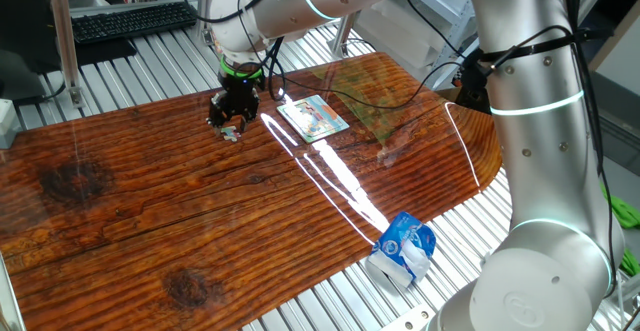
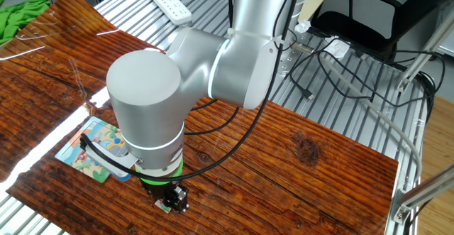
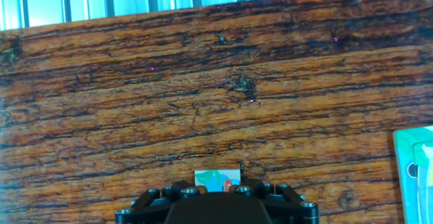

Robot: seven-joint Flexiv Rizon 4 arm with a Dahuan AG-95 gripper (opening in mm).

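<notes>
A small, light-coloured puzzle piece (image 1: 231, 132) rests on the wooden board near its far edge, just under my gripper (image 1: 228, 124). The wrist view gives its printed face, turquoise with green and a bit of red; the lower part of the piece (image 3: 216, 178) is hidden behind the gripper body. My gripper points down with its fingers spread, and they look open around or just above the piece. From the other side, the piece (image 2: 162, 206) shows beside the dark fingers (image 2: 180, 199). Contact between fingers and piece cannot be made out.
A colourful picture puzzle board (image 1: 313, 118) lies close to the gripper on the wooden board (image 1: 130, 221). A blue and white packet (image 1: 404, 248) sits at the near edge. Black cables hang along the arm. Much of the wooden surface is bare.
</notes>
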